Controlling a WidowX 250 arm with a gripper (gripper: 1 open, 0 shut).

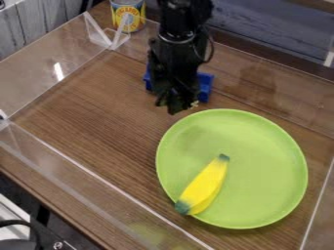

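The black robot arm reaches down from the top centre, its gripper (175, 98) low over a blue block (205, 84) that it largely covers. Whether the fingers hold anything is hidden by the dark gripper body. A green plate (249, 139) fills the lower right, with a yellow banana (202, 185) lying on its left part.
A can with a yellow label (127, 16) stands at the back left, beside a clear plastic piece. The wooden surface (98, 127) is bare on the left. Clear walls edge the area, and a blue-grey wall runs along the back.
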